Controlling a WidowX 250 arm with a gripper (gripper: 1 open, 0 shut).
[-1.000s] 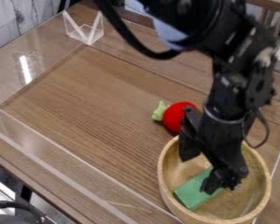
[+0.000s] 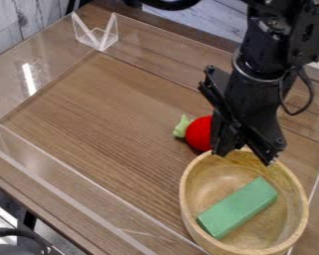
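Observation:
The black gripper point(image 2: 249, 134) is raised over the back of a tan bowl point(image 2: 202, 204); whether it is open or shut is hard to tell. A green block point(image 2: 239, 208) lies inside the bowl. Behind the bowl, a red object with a green top point(image 2: 198, 132) sits on the wooden table point(image 2: 96, 154), partly hidden by the gripper.
A clear plastic piece point(image 2: 96, 32) stands at the back left. The table's left and middle are clear. A black cable lies at the lower-left edge.
The gripper has risen from inside the bowl, up and back from the green block, which remains in the bowl and is now fully visible.

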